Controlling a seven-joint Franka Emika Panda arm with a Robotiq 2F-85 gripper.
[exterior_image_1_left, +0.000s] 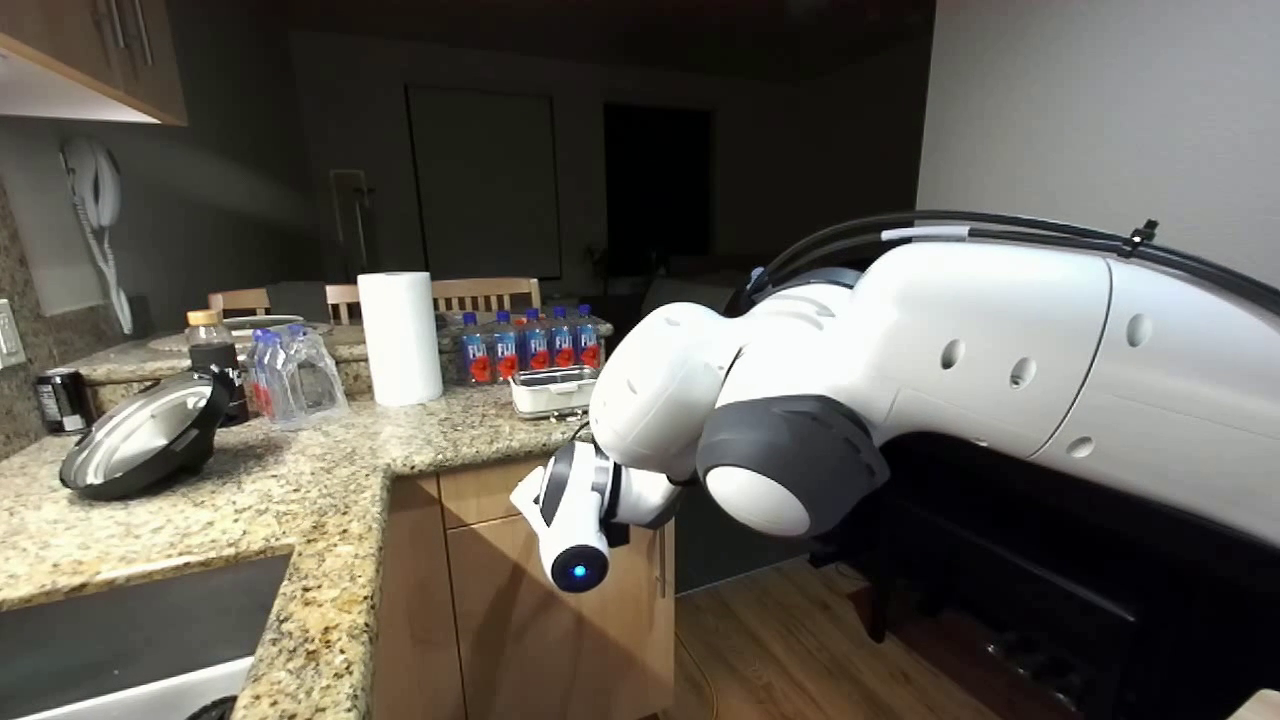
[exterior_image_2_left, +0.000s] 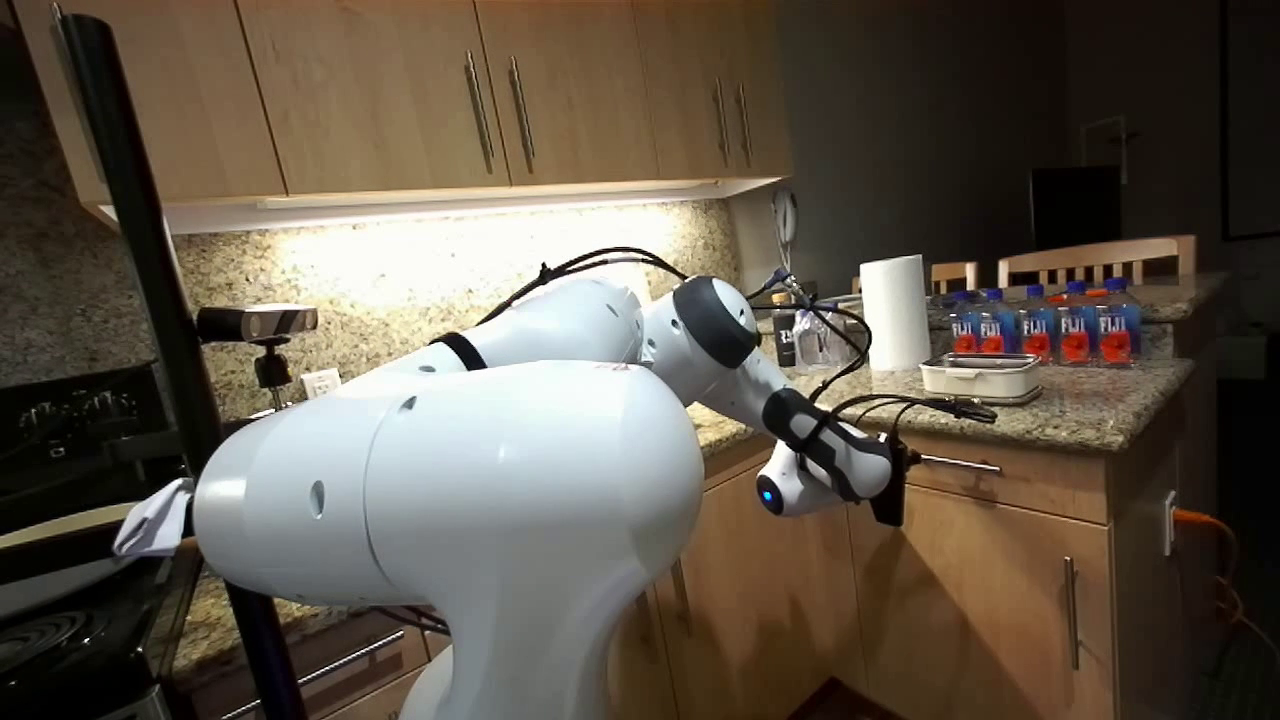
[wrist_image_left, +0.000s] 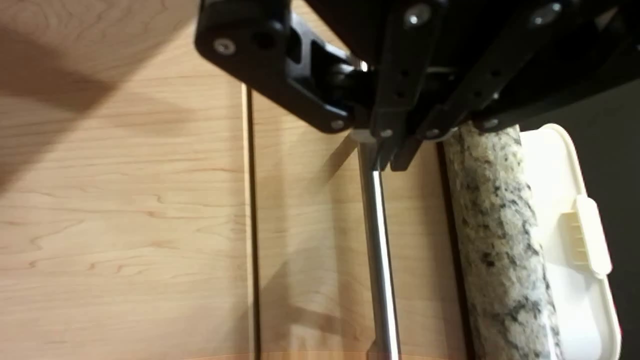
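Note:
A slim metal bar handle runs along a light wooden drawer front under the counter's edge. At its upper visible end in the wrist view, my gripper is almost shut beside the bar, its dark fingertips close together but not around it. The drawer front looks flush with the cabinet door below it. Exterior view 2 shows the gripper at the handle's left part, with the rest of the bar sticking out to the right. From exterior view 1 the fingers and handle are hidden behind the white wrist.
Above the drawer, the granite counter overhangs slightly and bears a pale lidded container near its edge. A paper towel roll and several water bottles stand farther back. Floor before the cabinets is open.

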